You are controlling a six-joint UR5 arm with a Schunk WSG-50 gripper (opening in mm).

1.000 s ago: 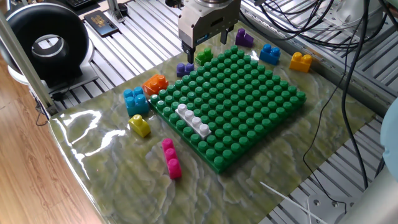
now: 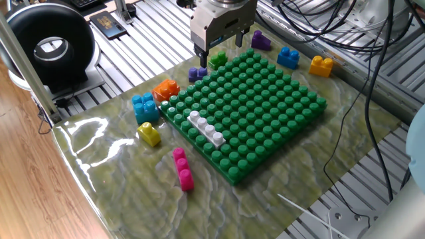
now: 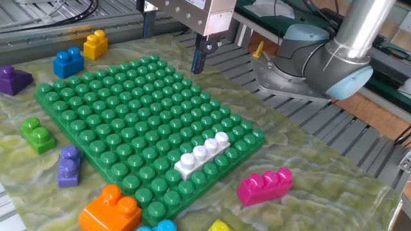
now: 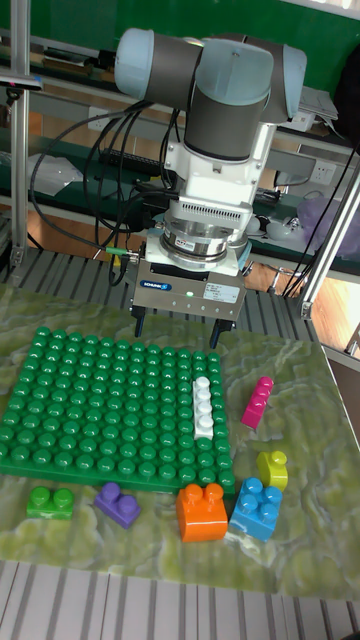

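A green studded baseplate (image 2: pixel 265 126) lies on the marbled table sheet. One white brick (image 2: pixel 207 129) with a row of several studs sits on it, near one edge. Above the plate hangs my gripper (image 4: pixel 176 329), its two fingers wide apart with nothing between them. In exterior view 2 its fingertips (image 3: pixel 198 63) hang beyond the plate's far side. Loose on the sheet around the plate are a pink brick (image 3: pixel 264 187), a yellow one (image 2: pixel 149 134), a light-blue one (image 2: pixel 145 109), an orange one (image 4: pixel 201 514), a small purple one (image 4: pixel 117 505) and a light-green one (image 4: pixel 50 502).
Past another side of the plate stand a dark purple brick (image 2: pixel 261 40), a blue brick (image 2: pixel 287 58) and a yellow-orange brick (image 2: pixel 321 66). Dark cables (image 2: pixel 372 99) run along the table's edge by the arm. The sheet is bare beyond the pink brick.
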